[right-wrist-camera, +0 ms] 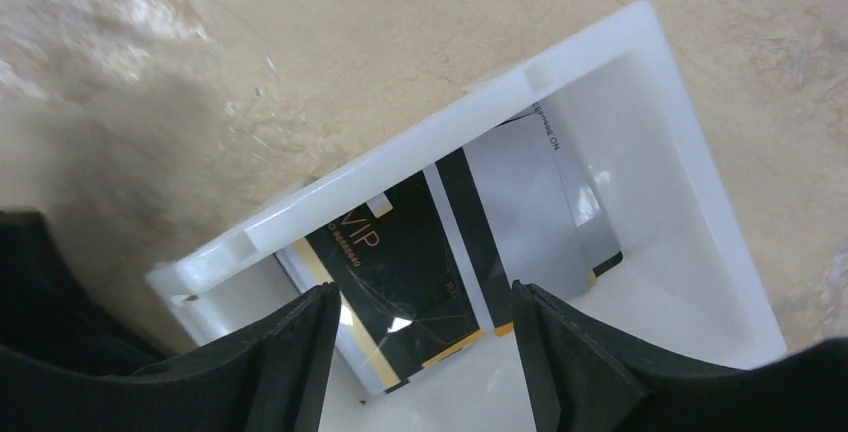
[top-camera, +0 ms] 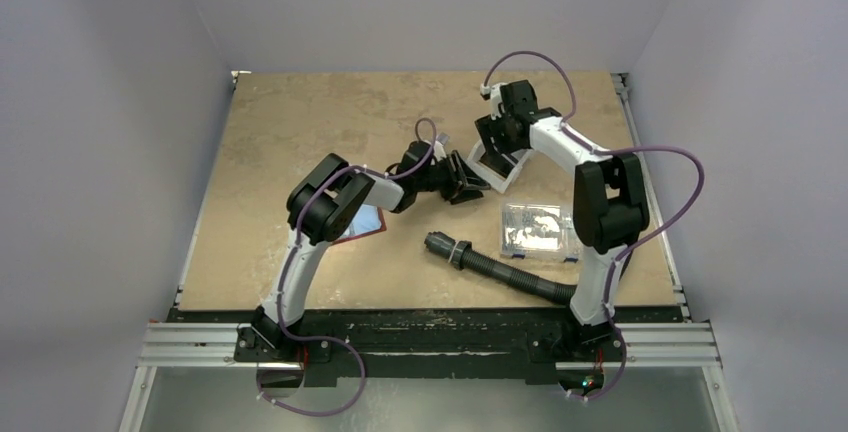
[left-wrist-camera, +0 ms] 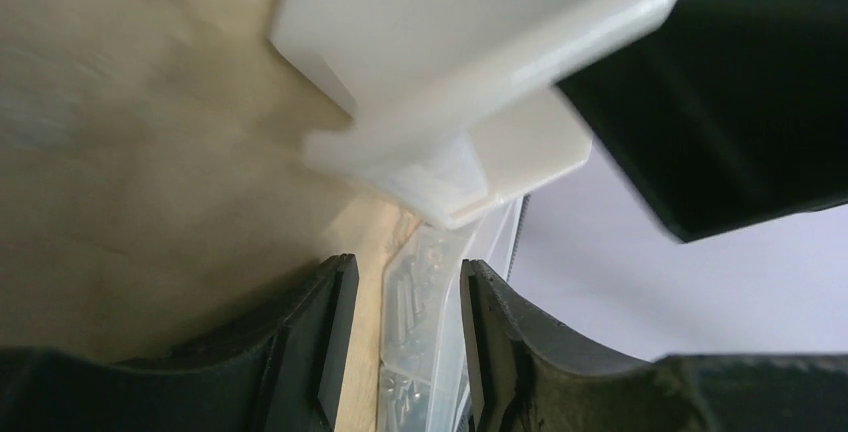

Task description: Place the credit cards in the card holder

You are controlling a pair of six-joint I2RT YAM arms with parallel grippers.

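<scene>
Black, grey and white cards (right-wrist-camera: 400, 262) lie overlapping in a white tray (right-wrist-camera: 420, 157), seen clearly in the right wrist view. In the top view the tray sits at an angle, partly hidden by the right arm. My right gripper is open above the cards, holding nothing. Beside the tray's left corner is my left gripper, its fingers parted with nothing between them. The white tray wall (left-wrist-camera: 500, 62) fills the upper part of the left wrist view. A red-edged, pale blue flat item (top-camera: 368, 220), possibly the card holder, is half hidden under the left arm.
A clear plastic case (top-camera: 538, 230) lies in front of the tray. A black ribbed hose (top-camera: 500, 270) runs along the front right. The table's left side (top-camera: 270, 142) is clear.
</scene>
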